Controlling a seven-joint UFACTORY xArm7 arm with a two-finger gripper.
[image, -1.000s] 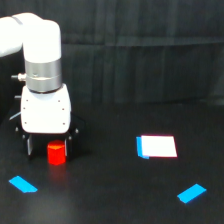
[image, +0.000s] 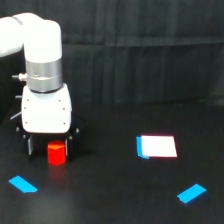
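A small red block (image: 56, 153) sits on the dark table at the left. My white gripper (image: 50, 146) is directly above it, pointing down. Its dark fingers (image: 28, 145) stand apart on either side of the block, and a gap shows between the left one and the block. The fingers look open. The dark background makes the right finger's tip hard to make out.
A white square with a red edge (image: 160, 147) lies at the right, with a blue strip (image: 140, 147) along its left side. Flat blue pieces lie at the front left (image: 22, 184) and front right (image: 191, 193). The middle of the table is clear.
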